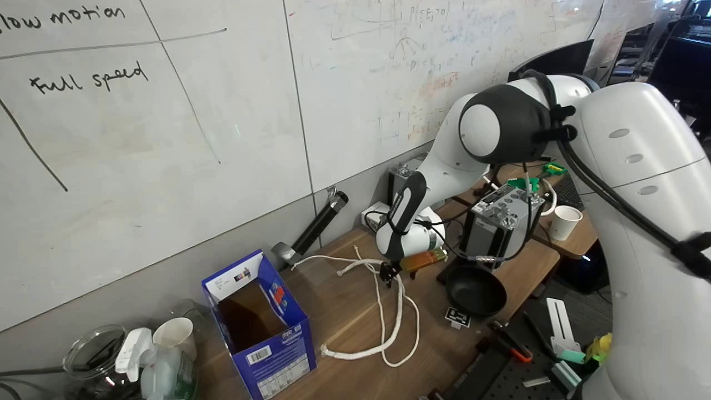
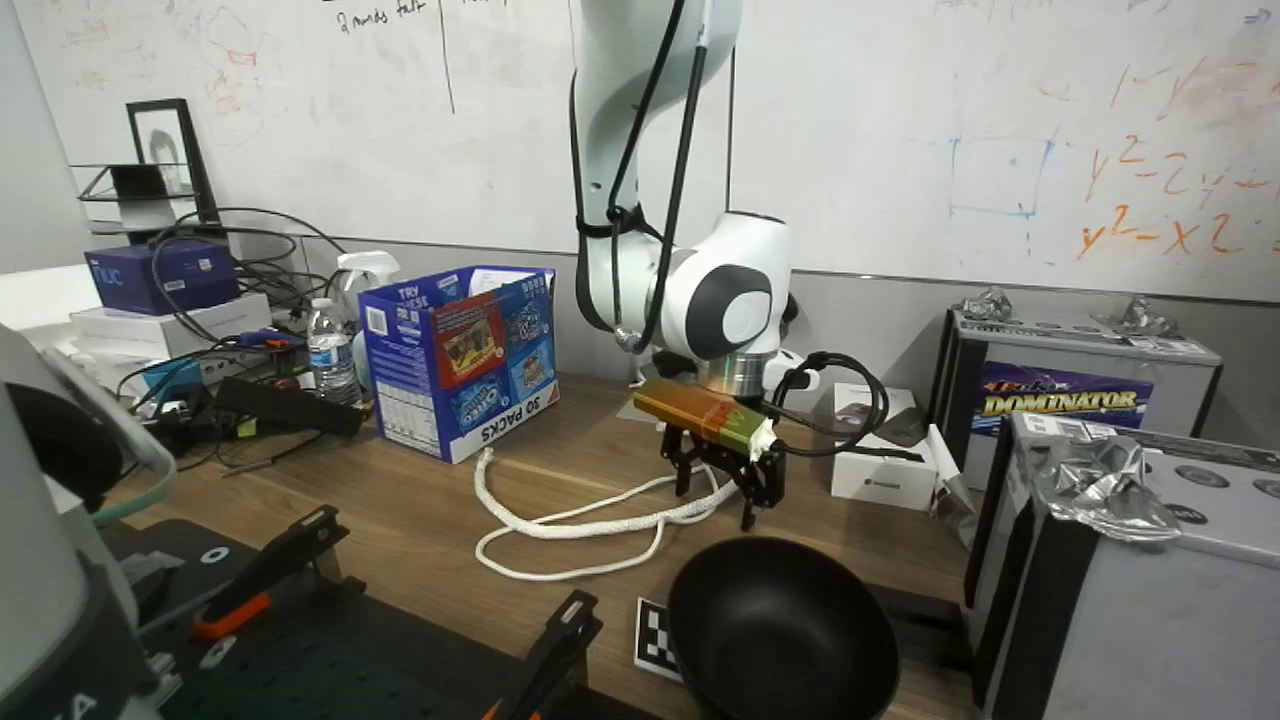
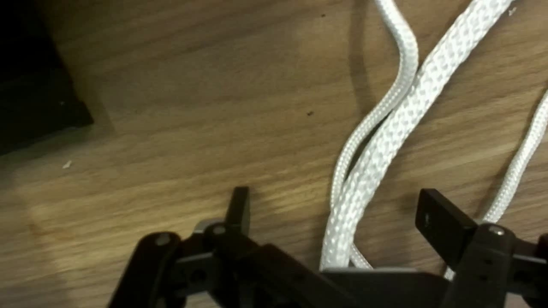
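White rope (image 1: 398, 313) lies in loose curves on the wooden table, one thick length and a thinner cord. My gripper is open just above it, pointing down. In the wrist view the thick rope (image 3: 382, 149) runs between the two spread fingers, touching neither pad, with a thin cord (image 3: 354, 146) along its left side. Another thin strand (image 3: 519, 164) passes behind and beyond the right finger. The near end of the rope under the gripper is hidden by its body. In the second exterior view the gripper (image 2: 716, 498) hangs over the rope's right part.
An open blue snack box (image 2: 462, 360) stands left of the rope. A black pan (image 2: 780, 636) sits close in front of the gripper, with a small marker card (image 2: 654, 636) beside it. Grey metal units (image 2: 1116, 540) stand to the right, and a white box (image 2: 888, 462) is behind.
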